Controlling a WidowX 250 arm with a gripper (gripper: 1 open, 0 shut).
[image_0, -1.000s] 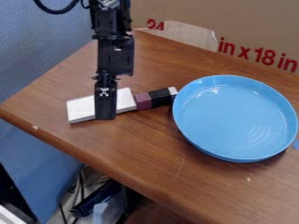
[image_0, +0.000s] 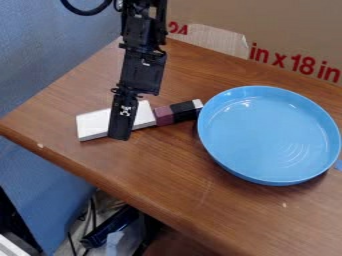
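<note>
My black gripper (image_0: 123, 118) hangs down from the top of the view, its fingers at a white bar-shaped object (image_0: 94, 125) lying on the wooden table. Beside the gripper, to the right, this object continues into a dark maroon and black section (image_0: 175, 112) with a light tip. Whether the fingers are open or shut on it is hard to tell. A light blue plate (image_0: 267, 135) lies to the right, close to the black end of the bar.
The wooden table (image_0: 160, 175) is clear in front and behind the bar. A cardboard box (image_0: 261, 25) stands at the back. A blue-grey surface and some clutter lie beyond the left edge, below the table.
My gripper has shifted slightly to the right and tilted a little. The bar and plate look unchanged.
</note>
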